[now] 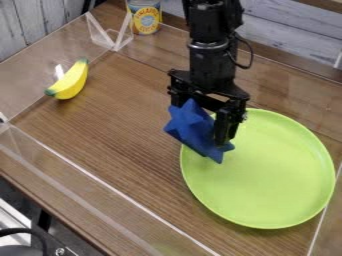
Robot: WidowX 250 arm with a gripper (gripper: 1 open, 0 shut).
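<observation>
The black arm hangs down from the top centre, its gripper (209, 112) low over a blue cloth-like object (198, 130), which it partly hides. The blue object lies on the left edge of a large light-green plate (261, 180). The fingers are dark and overlap the blue object, so whether they touch it is unclear.
A yellow toy banana (70, 79) lies on the wooden table at the left. A can (144, 16) stands at the back. Clear low walls border the table. The middle left of the table is bare.
</observation>
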